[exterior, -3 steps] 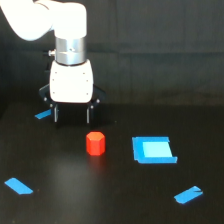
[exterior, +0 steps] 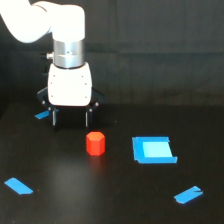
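Note:
A small red block (exterior: pixel 95 143) sits upright on the dark table near the middle of the view. My gripper (exterior: pixel 71 121) hangs behind it and somewhat to the left, under the white arm. Its two dark fingers are spread wide, and between them shows only dark background. The block stands apart from the gripper. Right of the block, a pale square (exterior: pixel 156 149) framed by blue tape (exterior: pixel 139 158) lies on the table.
Blue tape strips mark the table at front left (exterior: pixel 18 186), front right (exterior: pixel 188 195) and back left (exterior: pixel 42 115). A dark curtain (exterior: pixel 155 50) closes off the back. The table between block and square is clear.
My gripper has shifted slightly left and a touch lower in the view, staying open. The red block and the taped square have not moved.

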